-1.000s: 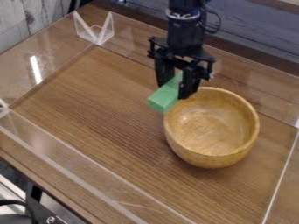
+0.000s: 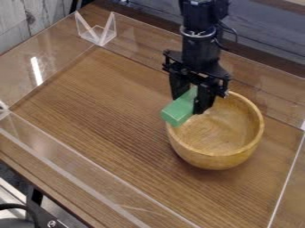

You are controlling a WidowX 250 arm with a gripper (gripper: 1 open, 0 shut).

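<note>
The black gripper (image 2: pixel 191 91) is shut on a green block (image 2: pixel 181 108), which hangs tilted at the left rim of a wide yellow-tan bowl (image 2: pixel 220 142) on the wooden table (image 2: pixel 84 116). The block partly overlaps the bowl's upper left side in the view. The fingertips are mostly dark and partly hidden by the block.
A clear wire-like holder (image 2: pixel 98 28) stands at the back left. A cable lies at the bottom left edge. The left and front of the table are otherwise clear.
Over the last second the gripper and green block have moved down and slightly right, toward the bowl. The bowl looks unmoved.
</note>
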